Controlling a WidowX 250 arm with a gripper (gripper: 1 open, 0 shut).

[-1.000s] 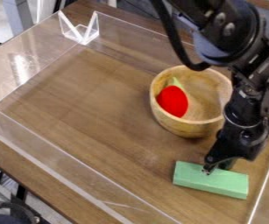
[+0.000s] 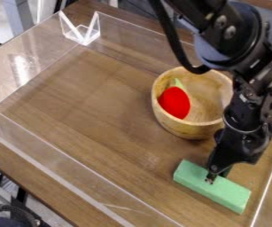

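A mint-green rectangular block lies on the wooden table at the lower right, angled toward the bottom right corner. The black gripper points down at the block's upper edge, its fingertips low against it; whether they are open or closed around it is hidden by the gripper's body. Just above, left of the arm, a round wooden bowl holds a red object with a pale yellow-green piece behind it.
The table is clear across the left and middle. Clear plastic brackets stand at the top left edge. Black cables run along the bottom left and over the top.
The green block has turned slightly, its right end now lower toward the bottom edge. The gripper has shifted slightly with it.
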